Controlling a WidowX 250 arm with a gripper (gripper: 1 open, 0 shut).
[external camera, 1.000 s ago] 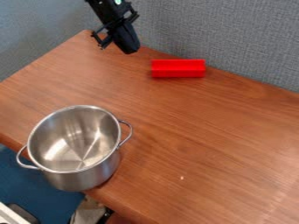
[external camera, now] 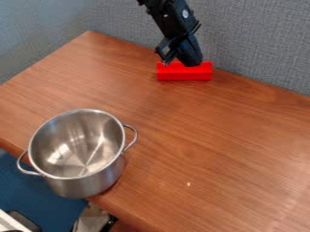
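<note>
A red rectangular block (external camera: 194,73) lies on the wooden table near the grey back wall. The black arm comes down from the top, and its gripper (external camera: 176,58) is right over the block, hiding part of its upper left; whether it touches the block I cannot tell. The fingertips are too dark and small to show clearly how the fingers stand.
A steel pot (external camera: 75,152) with two handles sits at the table's near left edge, above a blue floor area. The middle and right of the wooden table (external camera: 218,154) are clear. A grey padded wall (external camera: 260,50) runs along the back.
The gripper has moved right and down from above the table's back left to over the red block. The block and pot look unmoved.
</note>
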